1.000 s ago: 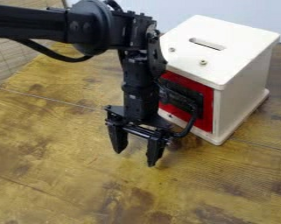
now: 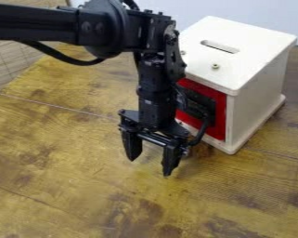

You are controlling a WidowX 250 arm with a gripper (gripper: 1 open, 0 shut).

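Note:
My black gripper (image 2: 150, 158) hangs pointed down over the wooden tabletop (image 2: 64, 177), its two fingers apart with nothing between them. Just behind it and to the right stands a white box (image 2: 249, 98) with a slot and two small knobs on top. The box's red front panel (image 2: 211, 96) is partly hidden by my arm and cables.
The wooden table is clear in front and to the left of the gripper. At the far upper left, beyond the table, a lighter tiled surface shows.
The arm and gripper have shifted slightly over the last second, ending a little to the right of where they were. The box has not moved.

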